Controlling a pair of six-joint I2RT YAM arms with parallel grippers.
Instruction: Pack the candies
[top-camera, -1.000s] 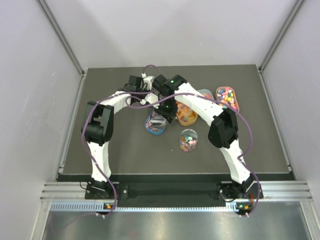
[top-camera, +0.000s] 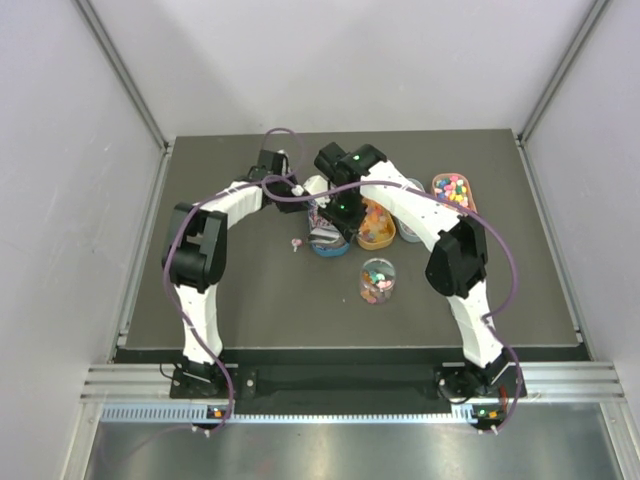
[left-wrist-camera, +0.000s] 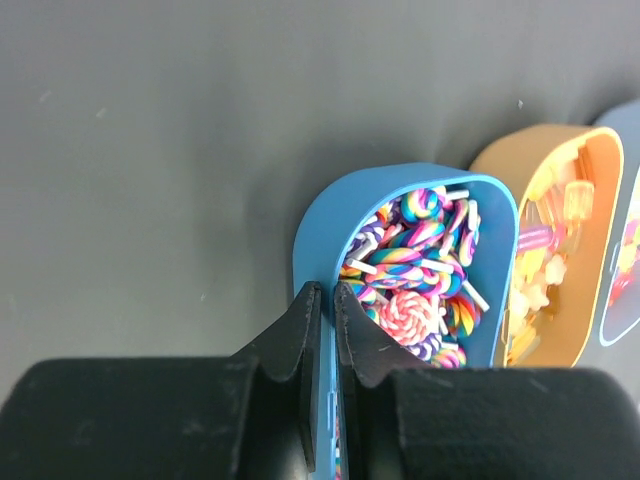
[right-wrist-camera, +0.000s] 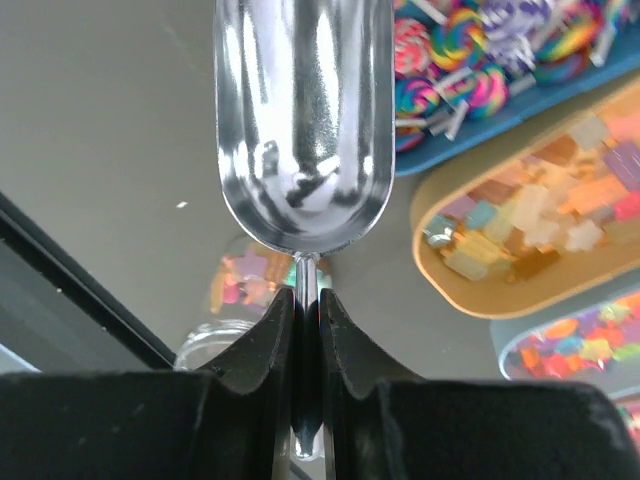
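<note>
In the right wrist view, my right gripper is shut on the handle of a metal scoop (right-wrist-camera: 305, 150); its shiny bowl looks empty. From above, the scoop (top-camera: 326, 237) hangs over the blue bin (top-camera: 330, 251), which holds swirled lollipops. My left gripper has its fingers on either side of the blue bin's (left-wrist-camera: 318, 238) side wall; how tightly they stand against it cannot be made out. One lollipop (top-camera: 296, 243) lies loose on the table, left of the bin. A clear jar (top-camera: 377, 281) with some candies stands in front.
Right of the blue bin are an orange-yellow bin (top-camera: 387, 241) of gummies and a pale bin (top-camera: 409, 236), with a pink bin (top-camera: 438, 180) of colourful candies further back. The right arm passes over this row. Bare table lies at the front and left.
The blue bin has shifted right and slightly back, turning straighter beside the orange-yellow bin. The loose lollipop now shows on the table. My right gripper and scoop have moved a little right.
</note>
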